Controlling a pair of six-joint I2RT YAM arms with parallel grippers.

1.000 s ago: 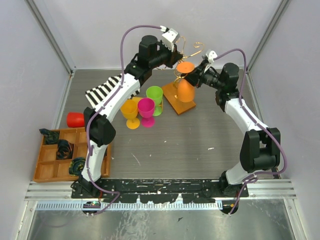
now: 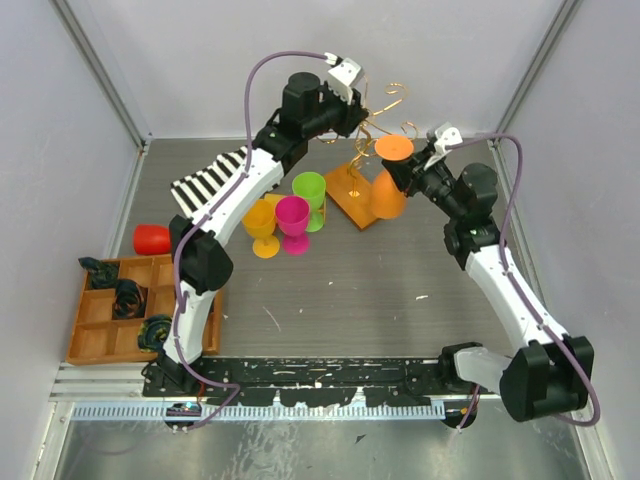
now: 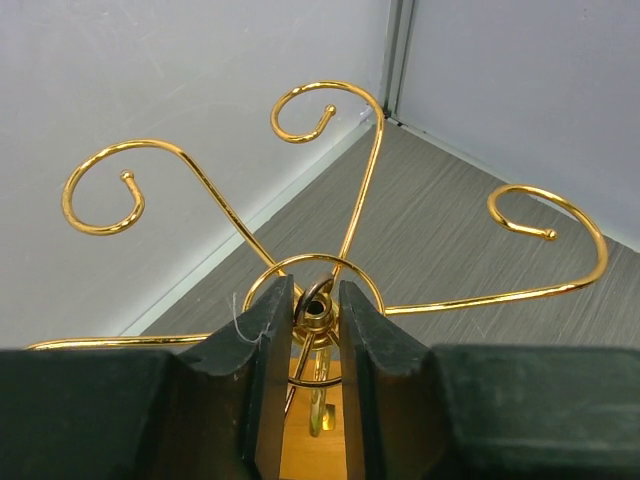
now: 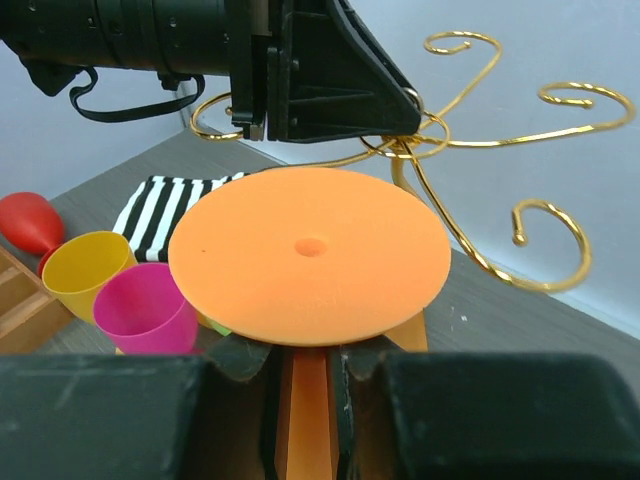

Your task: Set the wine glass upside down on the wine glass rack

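Observation:
The orange wine glass (image 2: 388, 196) hangs upside down, foot (image 4: 310, 255) up and bowl down. My right gripper (image 2: 405, 172) is shut on its stem (image 4: 308, 410). The glass is in front and to the right of the gold wine glass rack (image 2: 363, 145), whose curled arms (image 3: 365, 190) spread from a central post. In the top view a gap shows between the glass and the post. My left gripper is at the top of that post; its fingers stand a little apart, with a small loop (image 3: 314, 296) of the rack between them. Whether they touch it is unclear.
Yellow (image 2: 262, 226), magenta (image 2: 293, 222) and green (image 2: 309, 195) cups stand left of the rack base (image 2: 348, 200). A striped cloth (image 2: 205, 186), a red cup (image 2: 151, 239) and a wooden tray (image 2: 90, 340) lie further left. The table's front middle is clear.
My right gripper has carried the orange glass to the right and slightly toward the front, away from the rack's post. The left arm has barely moved.

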